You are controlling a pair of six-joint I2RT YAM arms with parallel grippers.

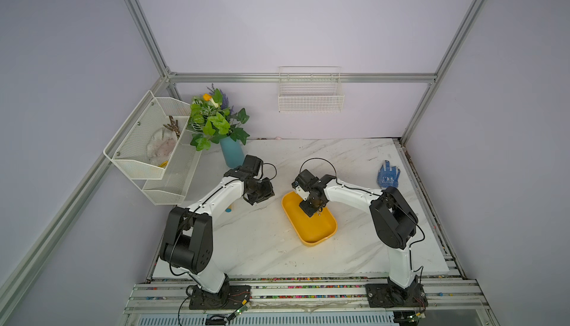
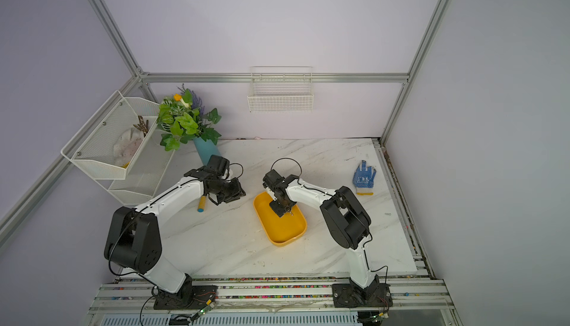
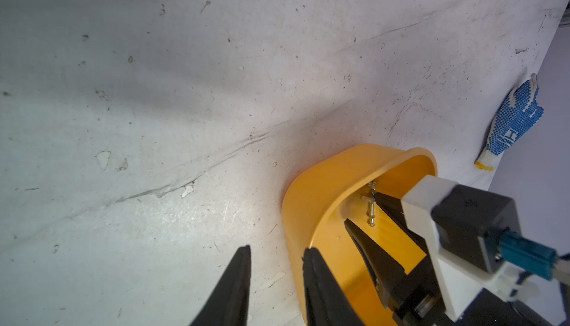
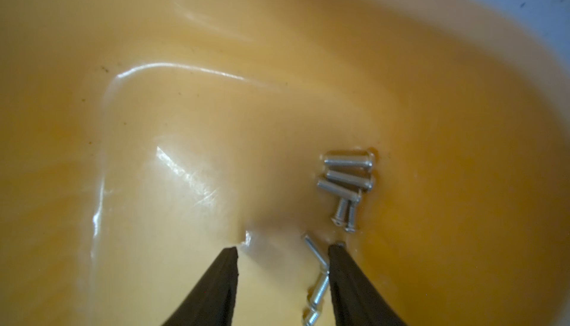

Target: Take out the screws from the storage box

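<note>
Several silver screws lie loose on the floor of the yellow storage box. In the right wrist view they form a cluster, with a few more close beside one fingertip. My right gripper reaches down into the box, its fingers apart and nothing held between them. To the left of the box, over the bare table, is my left gripper, also with parted fingers and an empty gap. The left wrist view shows the right gripper's fingers near a screw by the box wall.
A blue glove lies at the right of the table. At the back left stands a teal vase with flowers, and a yellow-and-blue handled object lies partly under the left arm. The front table is clear.
</note>
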